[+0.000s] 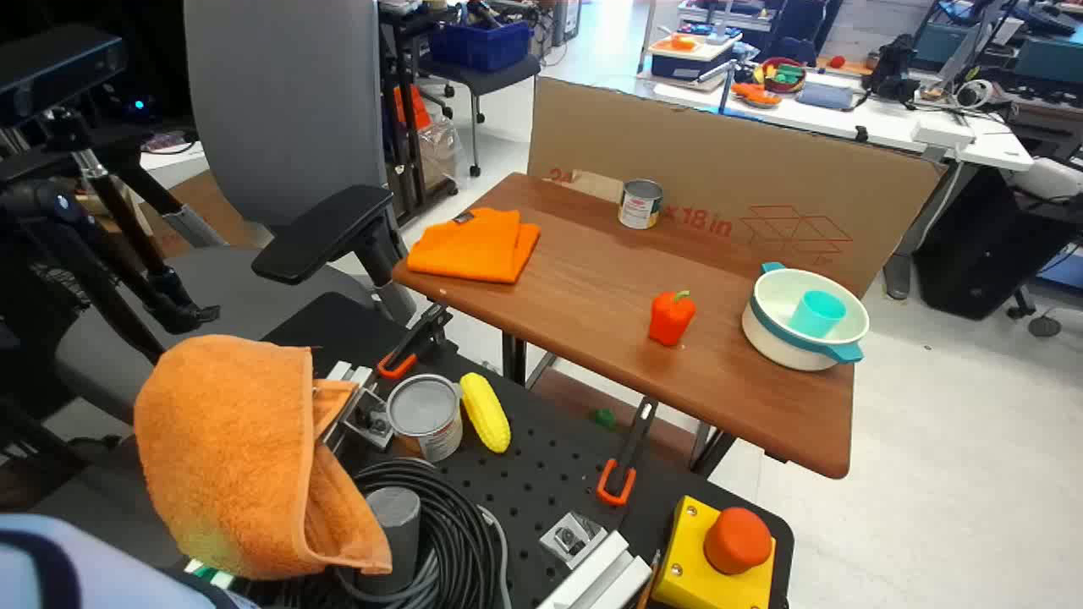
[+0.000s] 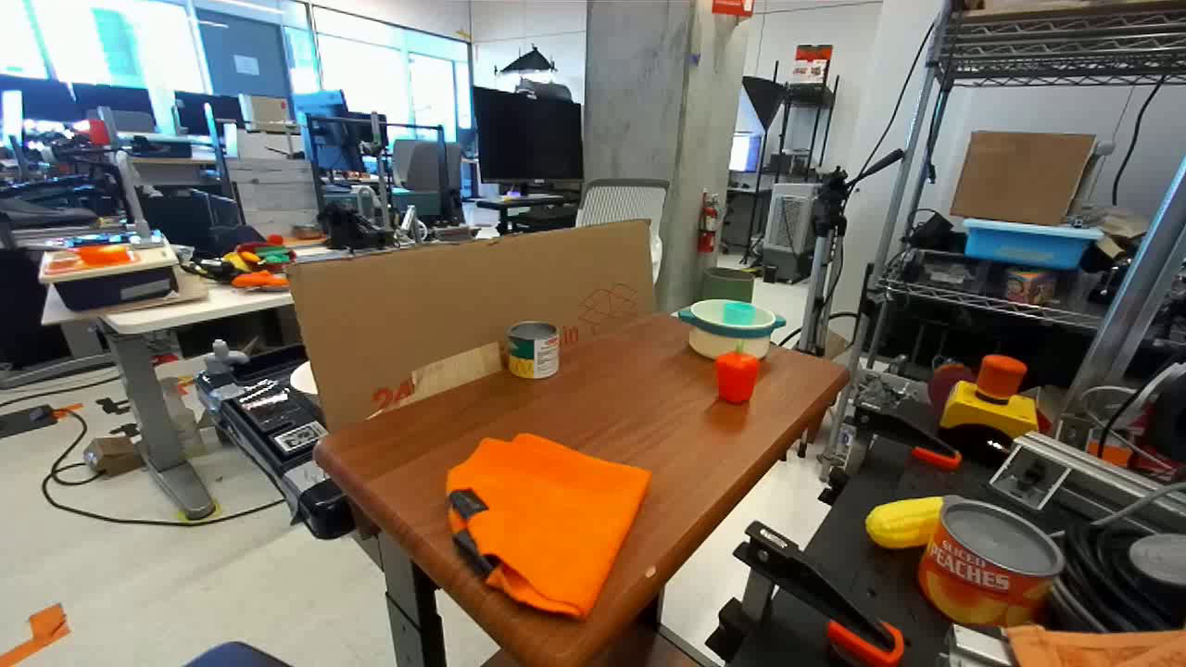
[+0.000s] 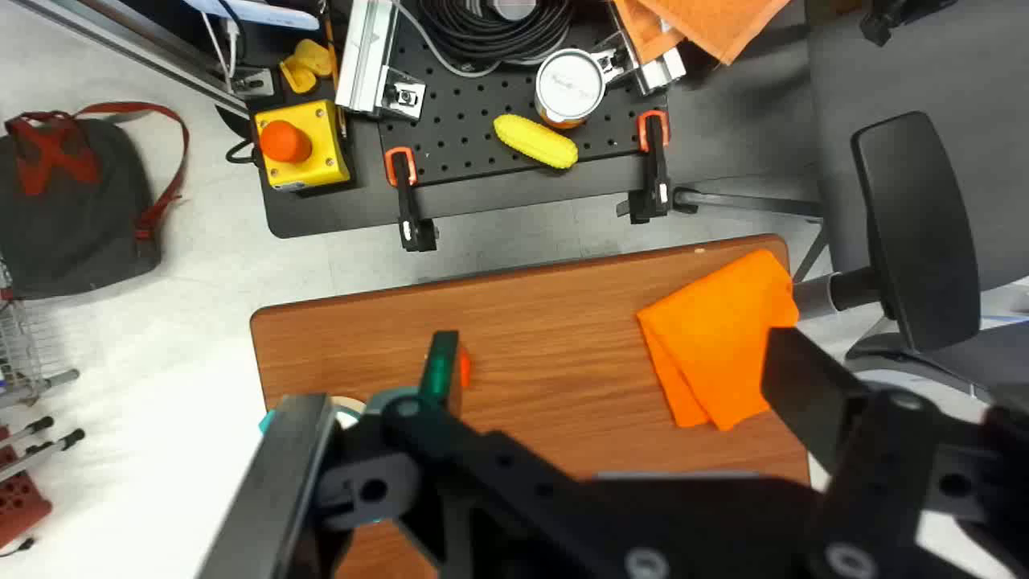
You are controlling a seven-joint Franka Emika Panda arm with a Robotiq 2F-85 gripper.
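My gripper is open high above the wooden table [image 3: 559,338], with nothing held between its wide-set fingers; neither exterior view shows it. On the table sit a folded orange cloth [image 1: 475,245], an open tin can [image 1: 640,205] near the cardboard, and a red pepper [image 1: 671,318]. A white pot [image 1: 772,343] with teal handles holds a teal cup [image 1: 817,314]. Seen from the wrist, the cloth [image 3: 719,338] lies by the right finger, the pepper [image 3: 465,367] is mostly covered by the left finger, and the can is hidden.
Cardboard [image 1: 711,167] walls off the table's back edge. Across a gap stands a black pegboard bench bearing a yellow corn [image 3: 536,141], a peaches can [image 2: 990,561], clamps, coiled cable [image 3: 497,29] and a red-buttoned yellow box [image 3: 301,145]. The table's middle is bare. A chair [image 1: 305,112] stands nearby.
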